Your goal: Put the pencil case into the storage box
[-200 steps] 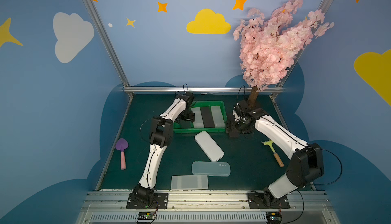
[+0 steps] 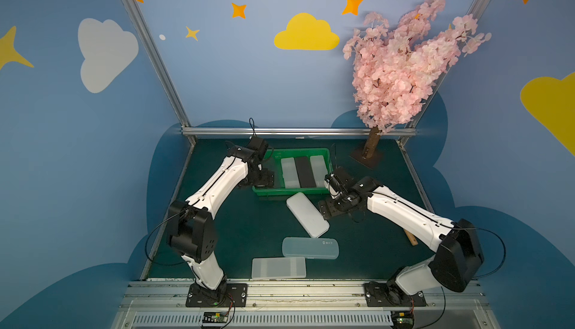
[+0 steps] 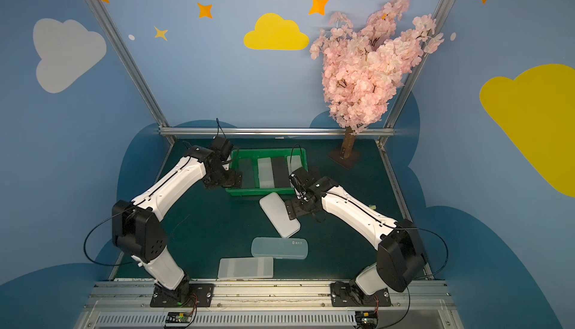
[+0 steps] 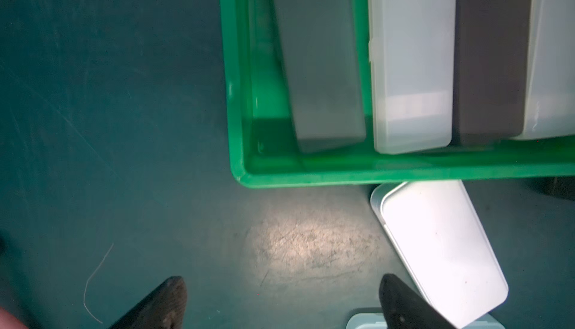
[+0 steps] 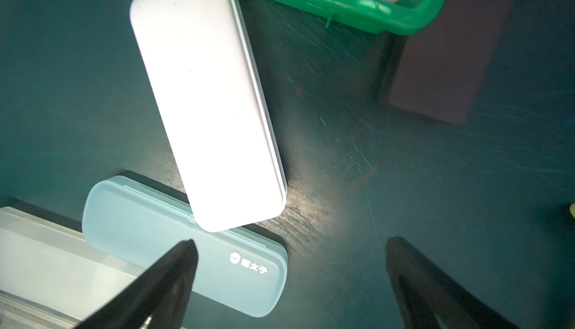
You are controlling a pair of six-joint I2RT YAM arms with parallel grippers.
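Note:
The green storage box (image 4: 236,119) stands at the back of the table. In it lie a grey-green case (image 4: 320,65), a translucent white case (image 4: 413,59), a dark case (image 4: 491,59) and another translucent case (image 4: 554,59), side by side. On the table in front, a white pencil case (image 5: 206,101) lies at a slant. Its near end overlaps or abuts a light blue case (image 5: 179,233) in the right wrist view; a clear case (image 2: 278,268) lies nearest the front. My left gripper is open and empty by the box's left front corner. My right gripper stands open, empty, near the white case.
A dark brown case (image 5: 446,59) lies outside the box along its right side. Behind it the blossom tree (image 2: 395,71) rises on a brown base. A wooden handle (image 2: 410,236) shows under the right arm. The table at the left front is mostly clear.
My left gripper has let go of the grey-green case, risen and pulled back out of the box toward the left front. My right gripper has turned and moved left toward the white case.

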